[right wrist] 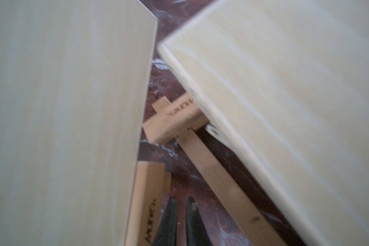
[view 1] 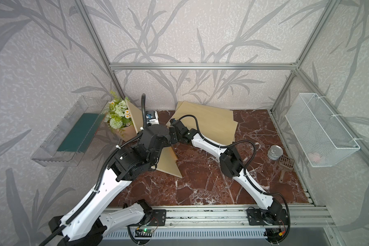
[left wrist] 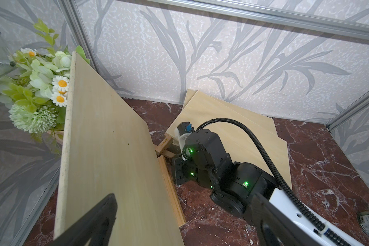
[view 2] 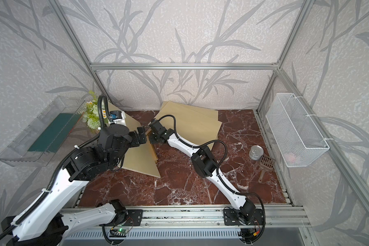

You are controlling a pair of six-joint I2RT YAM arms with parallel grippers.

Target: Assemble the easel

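A pale easel board [left wrist: 110,155] stands tilted on edge at the left of the table. Beside its lower edge lie wooden easel pieces, a long bar [right wrist: 147,205] and a T-shaped piece [right wrist: 176,114], partly under a flat board [right wrist: 274,102]. My right gripper is shut beside the long bar, low between the two boards, nothing visible between its fingers. My left gripper is open, its blurred fingers far apart, held above and just right of the standing board, near the right arm's wrist.
Behind the standing board is a flower pot [view 1: 125,132]. Stacked flat boards [view 1: 207,119] fill the back centre. A tin [view 1: 274,152] and slotted spatula [view 1: 286,163] lie at the right, below a white wire basket [view 1: 321,129]. The front centre is clear.
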